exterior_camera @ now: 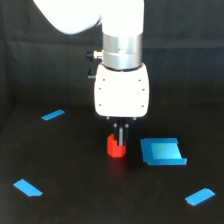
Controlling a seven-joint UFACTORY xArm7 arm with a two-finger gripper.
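Observation:
A small red object (pixel 115 152) sits on the dark table near the middle of the view. My white gripper (pixel 121 141) points straight down at it, its dark fingers reaching in front of or into the top of the red shape. The fingers look close together, but at this size I cannot tell whether they are open or shut, or whether they touch the object. Part of the red object is hidden by the fingers.
To the right lies a light blue square (pixel 165 149) edged with blue tape. Blue tape strips mark the table at the front left (pixel 28 188), front right (pixel 200 197) and back left (pixel 53 115). The dark surface between them is clear.

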